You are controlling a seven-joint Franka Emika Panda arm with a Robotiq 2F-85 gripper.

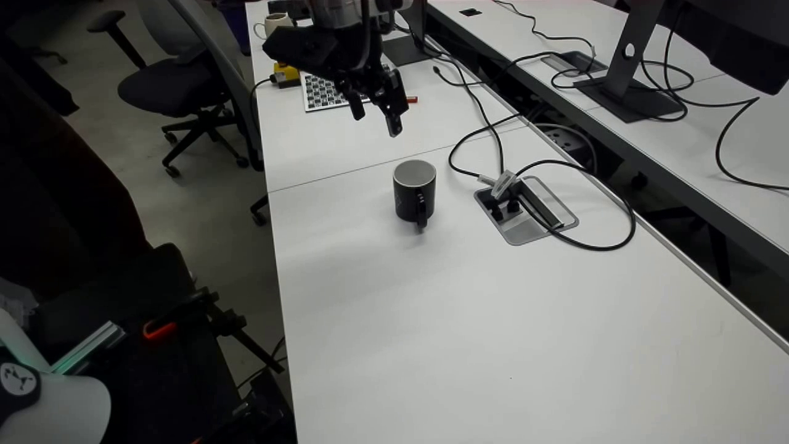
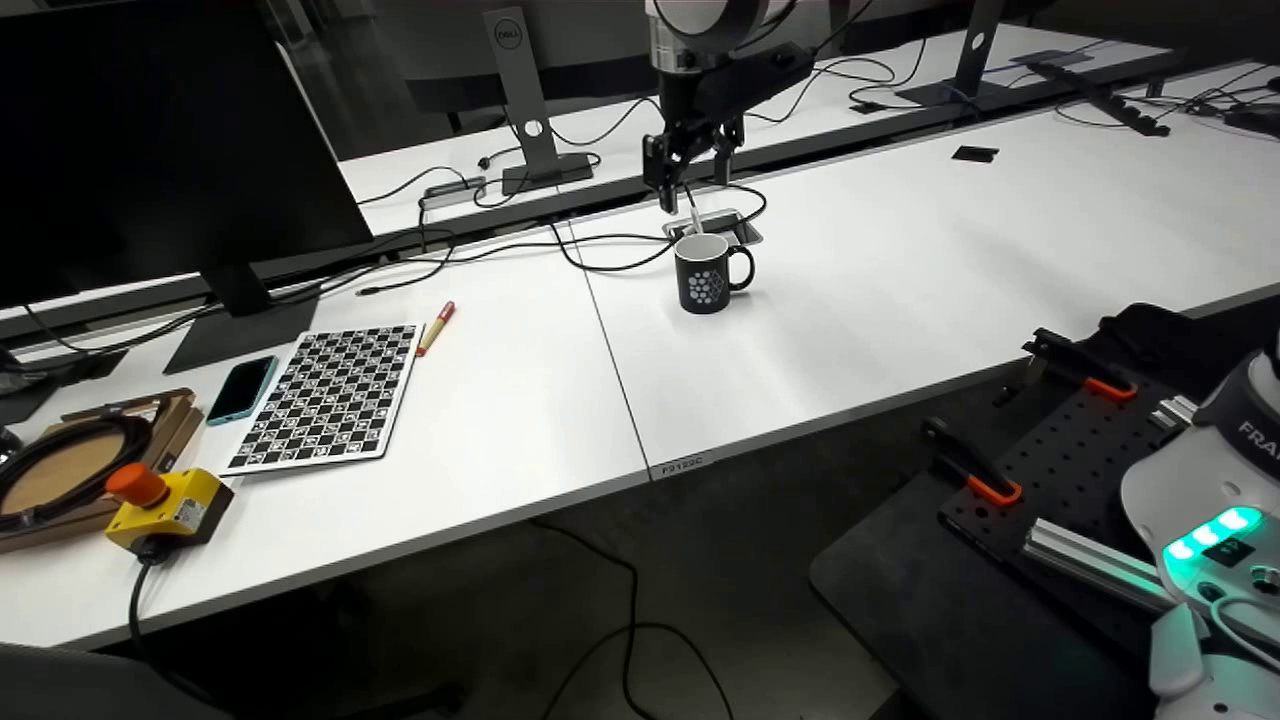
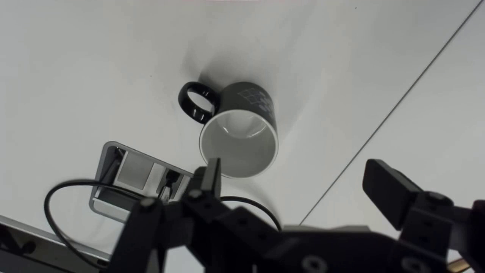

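A black mug with a white inside stands upright on the white table. Exterior view 2 shows its dotted print and its handle to the right of the mug. From above, in the wrist view, the mug looks empty, handle to the upper left. My gripper hangs in the air above the table, apart from the mug. Its fingers are wide apart in the wrist view, where the gripper has nothing between its fingers. One finger appears just below the mug's rim in that view.
Close to the mug, a socket box with looping black cable is set into the table. A checkered board, a marker, a phone and a yellow emergency stop lie farther along. The table's near part is clear.
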